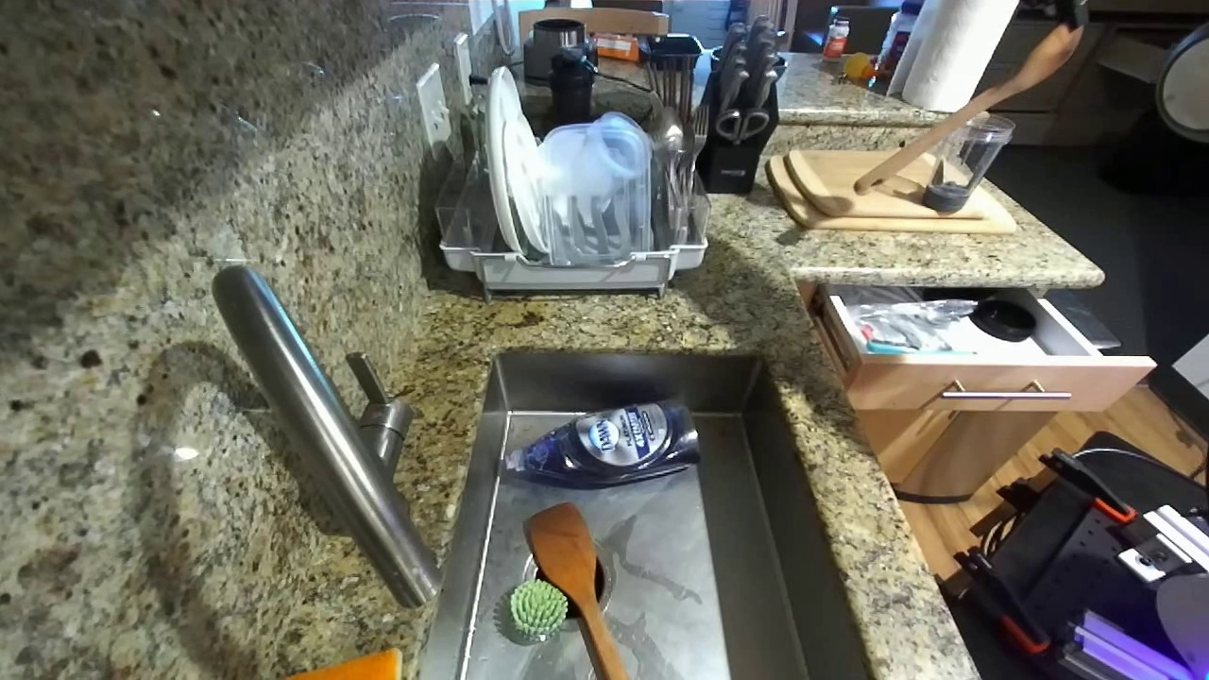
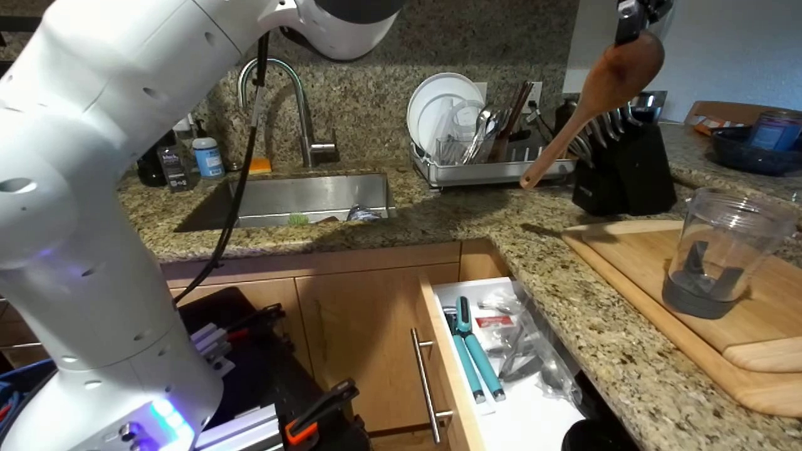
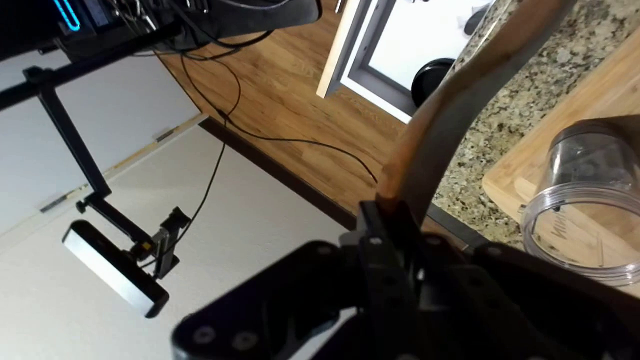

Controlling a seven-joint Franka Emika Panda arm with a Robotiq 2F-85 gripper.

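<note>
A wooden spoon (image 2: 601, 90) hangs in the air, with my gripper shut on its broad head. In exterior view 2 the handle slants down and left from the gripper (image 2: 635, 26), its end in front of the dish rack. Exterior view 1 shows the same spoon (image 1: 975, 108) across the cutting boards and clear cup, with only a dark bit of the gripper at the top edge. From the wrist the spoon (image 3: 462, 90) runs to the upper right; the fingers cover part of its head.
The clear cup (image 2: 722, 255) stands on the stacked cutting boards (image 2: 624, 270), near the knife block (image 2: 628, 161). An open drawer (image 2: 511, 421) juts out below the counter. A dish rack (image 1: 578, 272) sits behind the sink (image 1: 680, 567), which holds a soap bottle (image 1: 618, 442), brush (image 1: 537, 608) and wooden spatula (image 1: 572, 555).
</note>
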